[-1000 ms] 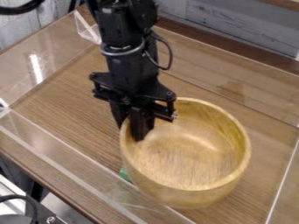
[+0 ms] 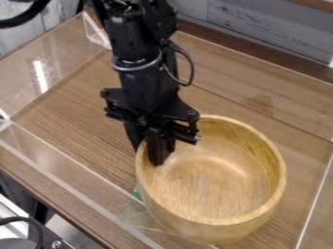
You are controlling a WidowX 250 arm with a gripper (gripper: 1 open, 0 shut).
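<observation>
A black robot arm reaches down from the top centre to my gripper [image 2: 159,146], which is shut on the left rim of a large yellow bowl [image 2: 215,185]. The bowl fills the lower right of the view. Under its lower left side, part of a green object [image 2: 140,206] shows, mostly hidden by the bowl.
The wooden tray floor [image 2: 78,117] is bare on the left and at the upper right. Clear plastic edges run along the left and right sides, with a pale wall at the back. Black cables show at the lower left.
The bowl and my gripper have shifted slightly to the right and a little downward in the view, with the grip on the rim unchanged.
</observation>
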